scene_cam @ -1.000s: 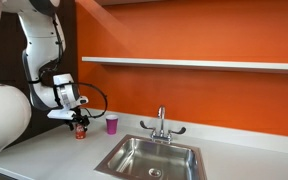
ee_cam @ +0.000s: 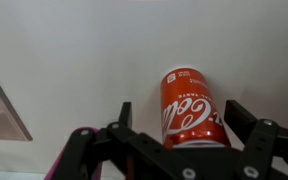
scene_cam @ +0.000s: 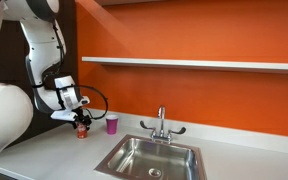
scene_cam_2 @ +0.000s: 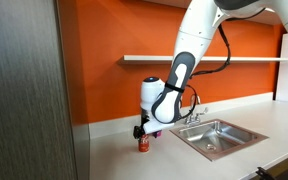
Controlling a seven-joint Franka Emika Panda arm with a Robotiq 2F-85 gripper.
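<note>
A red Coca-Cola can (ee_cam: 192, 105) stands upright on the counter, and my gripper is open over it. One finger (ee_cam: 125, 116) is to the left of the can with a clear gap, the other close along its right side. From exterior view 2, the gripper (scene_cam_2: 145, 130) is just above and around the upper part of the can (scene_cam_2: 144, 145). Exterior view 1 has the can (scene_cam: 81, 131) below the gripper (scene_cam: 76, 118), its top partly covered by the fingers.
A purple-pink cup (scene_cam: 111, 124) stands a short way to the right of the can. Further right is the steel sink (scene_cam: 124, 170) with its faucet (scene_cam: 162, 122). A white shelf (scene_cam: 184, 64) runs along the orange wall above. Counter in front of the can is bare.
My gripper has come down slightly toward the can over the last second. The can, cup and sink are where they were.
</note>
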